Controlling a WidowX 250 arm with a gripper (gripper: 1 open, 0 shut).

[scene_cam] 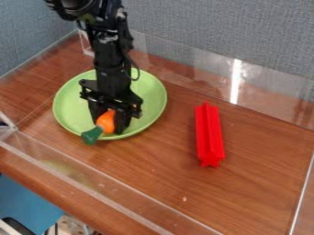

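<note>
My black gripper [106, 115] is down at the green plate [72, 99], shut on an orange toy carrot [106, 123] with a green top [92, 135]. The carrot points toward the near side, its top at the plate's near edge. The gripper hides part of the carrot's body. Whether the carrot is lifted off the plate I cannot tell.
A red bar-shaped object [208, 135] lies on the wooden table [245, 184] to the right of the plate. Clear walls edge the table at back and front. The table around the red object is otherwise bare.
</note>
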